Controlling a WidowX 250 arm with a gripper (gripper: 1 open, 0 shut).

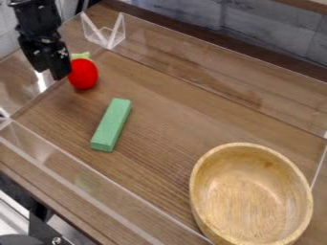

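My black gripper point(52, 65) hangs at the upper left, just left of a red rounded object point(82, 75), with a small pale green item point(80, 55) behind that object. Whether the fingers are open or shut is hard to make out at this size. A green bar point(111, 124) lies diagonally on the wooden surface in the middle, and a round light-wood bowl point(250, 196) sits at the lower right.
A clear transparent object point(105, 33) stands behind the red object. A grey tiled wall runs along the back right. The back middle and back right of the wooden surface point(211, 91) are bare.
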